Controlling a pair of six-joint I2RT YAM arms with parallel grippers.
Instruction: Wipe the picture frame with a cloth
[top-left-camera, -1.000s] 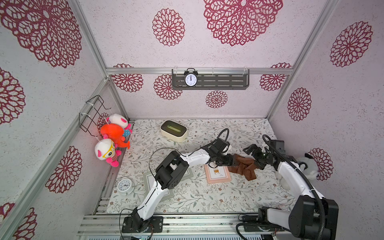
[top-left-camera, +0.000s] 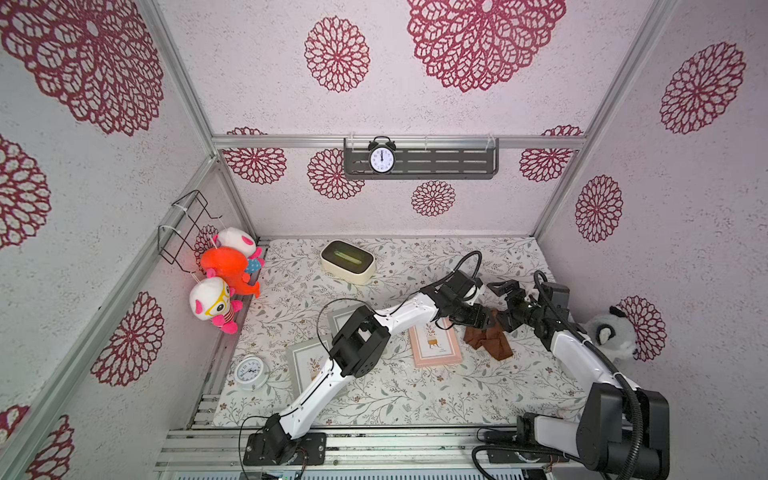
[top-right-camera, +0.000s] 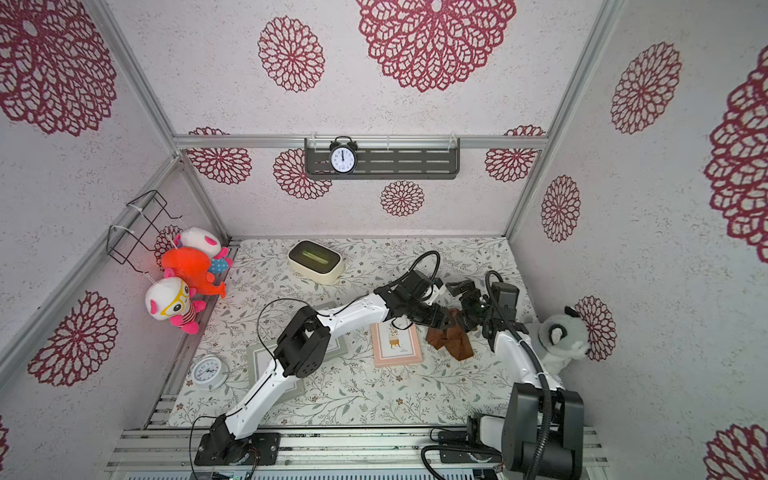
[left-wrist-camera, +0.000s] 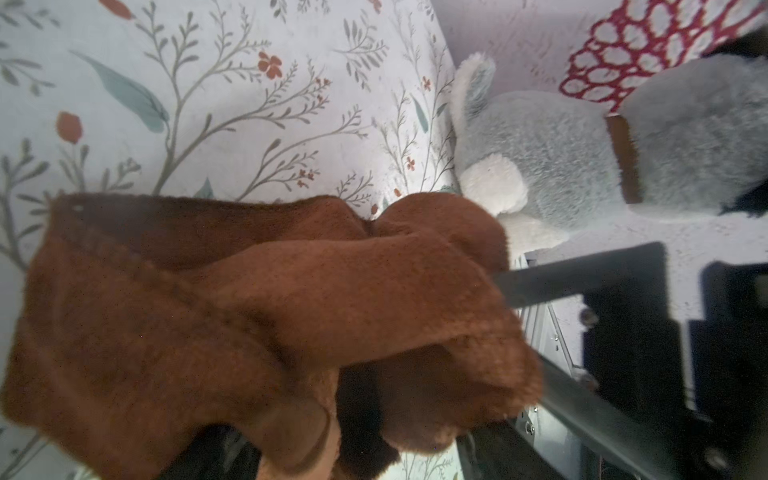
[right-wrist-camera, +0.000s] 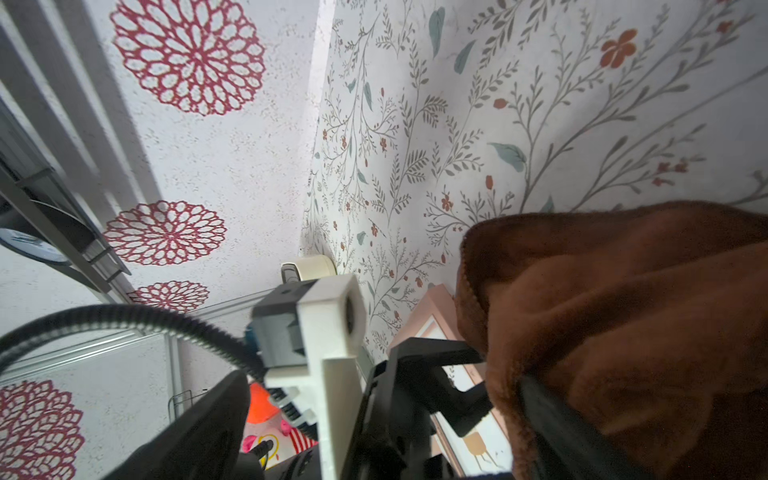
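The brown cloth (top-left-camera: 489, 342) lies crumpled on the table, right of the pink picture frame (top-left-camera: 436, 360). My left gripper (top-left-camera: 481, 313) reaches over the frame's upper part to the cloth. In the left wrist view, its fingers (left-wrist-camera: 505, 454) stand apart with cloth folds (left-wrist-camera: 384, 296) between and over them; how firmly they touch is hidden. My right gripper (top-left-camera: 504, 302) comes from the right to the cloth's far edge, facing the left one closely. Its blurred fingers (right-wrist-camera: 572, 436) are wide apart in the right wrist view, one against the cloth (right-wrist-camera: 640, 320).
Two grey frames (top-left-camera: 306, 357) lie partly under the left arm. A white clock (top-left-camera: 250, 372) stands at the left and a cream box (top-left-camera: 348, 262) at the back. A grey plush toy (top-left-camera: 614, 334) sits beside the right arm. The front table area is clear.
Both grippers have closed in on each other over the cloth, the left moving right and the right moving slightly left. The cloth's left part has bunched toward the right.
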